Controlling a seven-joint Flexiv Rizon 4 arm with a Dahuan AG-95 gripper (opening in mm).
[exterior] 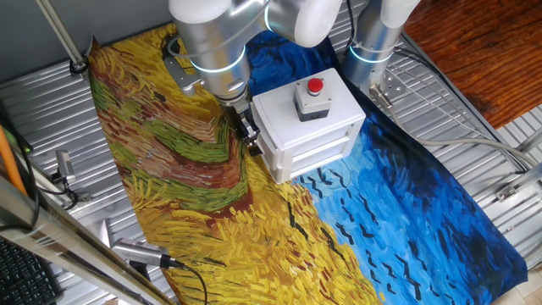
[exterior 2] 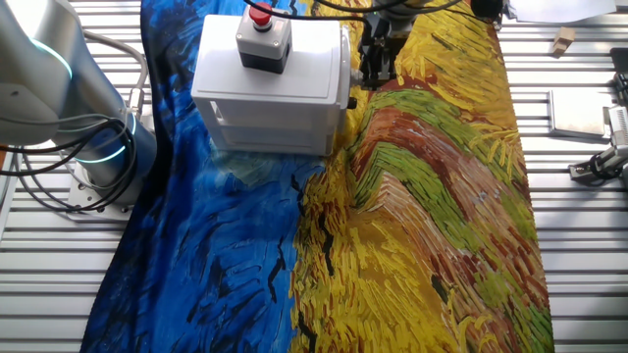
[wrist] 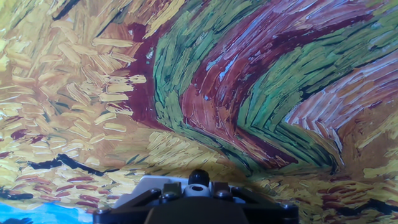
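A white drawer cabinet [exterior: 306,127] stands on the painted cloth, its knobbed side facing the gripper. In exterior view 2, a dark knob [exterior 2: 351,102] sticks out low on that side. My gripper [exterior: 251,146] is down close beside this face, pointing toward the cloth. From the other side, the gripper [exterior 2: 376,65] appears dark and partly lost against the arm. At the bottom of the wrist view, a small black rounded piece [wrist: 199,176] shows between the finger linkages, with a pale strip [wrist: 149,185] behind. Whether the fingers grip a knob is not clear.
On the cabinet's top sits a grey box with a red button [exterior: 315,86]. The cloth [exterior: 279,246] in front is bare. Cables [exterior 2: 69,147] hang by the robot's base, and a small camera-like device [exterior: 142,252] lies at the cloth's edge.
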